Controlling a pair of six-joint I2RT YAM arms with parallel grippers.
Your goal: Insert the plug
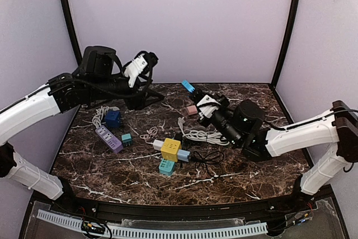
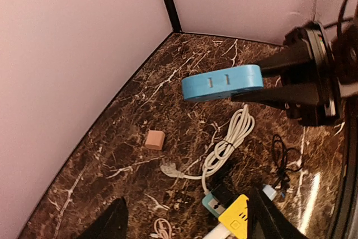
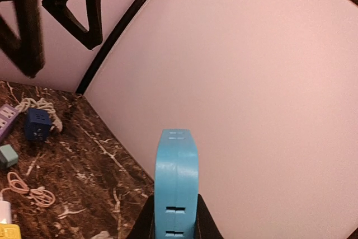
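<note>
My right gripper (image 1: 196,97) is raised at the centre right, shut on a light blue plug piece (image 1: 187,85), which appears long and slim in the right wrist view (image 3: 175,177) and juts toward the left arm in the left wrist view (image 2: 221,82). My left gripper (image 1: 151,96) hangs in the air at the left, apart from the blue piece, open with nothing between its fingers. Below lie a yellow cube socket (image 1: 170,148) with a white plug and a light blue plug in its sides, a teal socket block (image 1: 166,166) and a purple power strip (image 1: 109,138).
On the marble table (image 1: 246,183) are a navy cube (image 1: 112,118), a small teal block (image 1: 126,139), a pink block (image 1: 192,109), coiled white cables (image 1: 204,137) and dark cords. The front and right of the table are mostly clear.
</note>
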